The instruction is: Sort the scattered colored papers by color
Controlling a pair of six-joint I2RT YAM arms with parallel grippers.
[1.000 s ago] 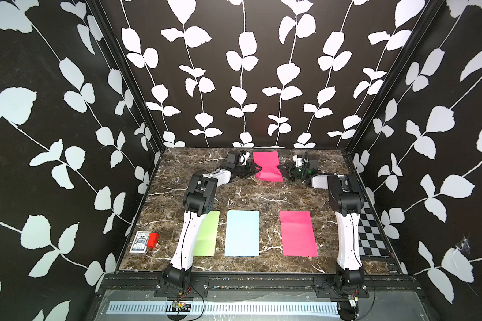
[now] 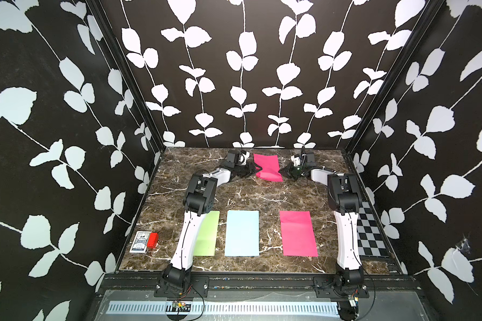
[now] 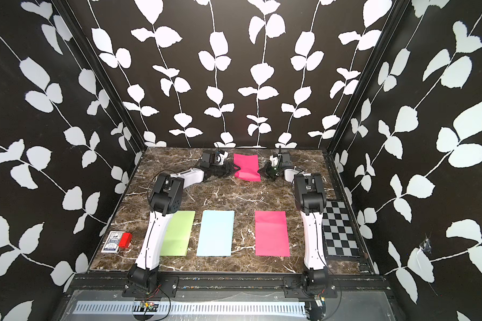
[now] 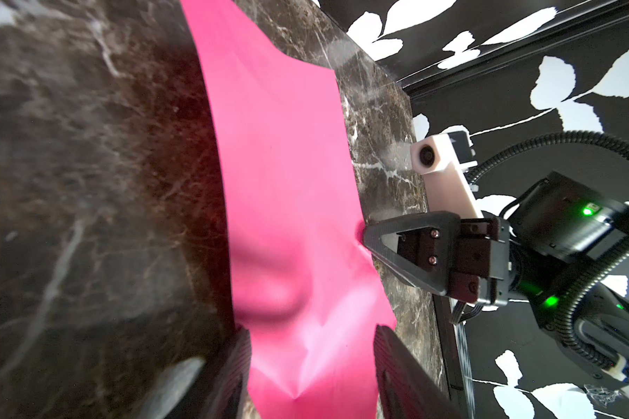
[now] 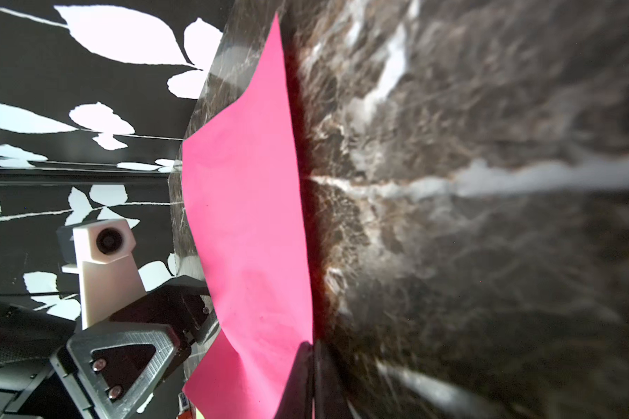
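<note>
A pink sheet lies crumpled near the back middle, between both grippers. My left gripper stands part open at its left side, fingers over the sheet. My right gripper is shut at the sheet's right edge; whether it pinches the paper is hard to tell. In the front row lie a green sheet, a light blue sheet and a second pink sheet.
Card boxes sit at the front left. A checkered board lies at the right edge, partly behind my right arm. The middle of the table is clear.
The pink sheet at the back has buckled a little, its top edge shifting toward the front. My right gripper has moved slightly; the left has barely moved.
</note>
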